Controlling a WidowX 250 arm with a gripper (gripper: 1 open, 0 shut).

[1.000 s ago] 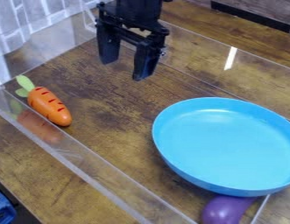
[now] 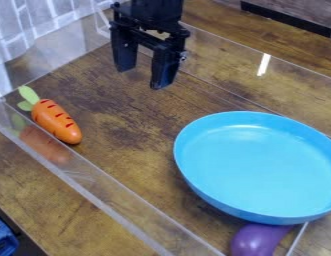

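Observation:
The black gripper [image 2: 144, 62] hangs at the top middle over the wooden surface, its two fingers apart with nothing between them. An orange toy carrot [image 2: 54, 120] with a green top lies at the left, below and left of the gripper. A round blue plate or shallow bowl [image 2: 253, 165] sits at the right, empty.
A purple eggplant-like toy [image 2: 259, 238] is at the bottom right, partly under the plate's rim in view. Clear plastic walls run along the left and front. A blue object [image 2: 5, 238] is at the lower left edge. The middle wood is bare.

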